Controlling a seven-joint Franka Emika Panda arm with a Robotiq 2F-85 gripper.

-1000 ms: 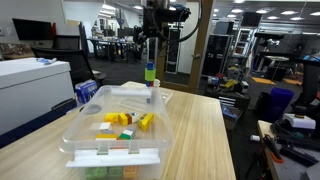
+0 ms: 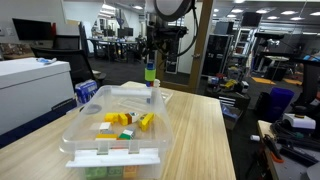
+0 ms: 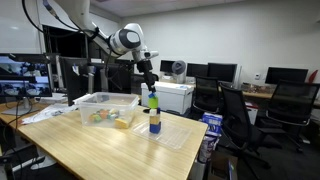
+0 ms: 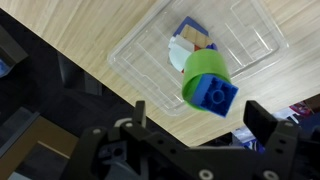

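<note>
In the wrist view, a blue brick (image 4: 214, 95) sits on top of a green block (image 4: 204, 66). A white block (image 4: 181, 52) and more blue show below and beside them. My gripper is open, with its two dark fingers spread apart on either side of the green and blue pieces and not touching them. From the second exterior view, the green block (image 3: 153, 101) stands above a beige and blue block (image 3: 154, 122), and my gripper (image 3: 150, 79) hangs just over it. The exact height gap is hard to judge.
A clear plastic bin (image 2: 112, 104) holds several coloured bricks, among them yellow ones (image 2: 146, 121). A shallow clear tray (image 3: 178, 133) lies around the stacked blocks. Beside the bin is a blue and white box (image 2: 86, 91). The wooden table (image 3: 90, 143) is bare toward the front.
The gripper has shifted slightly above the stack in exterior view 1. The green and blue blocks and the bin stay where they were.
</note>
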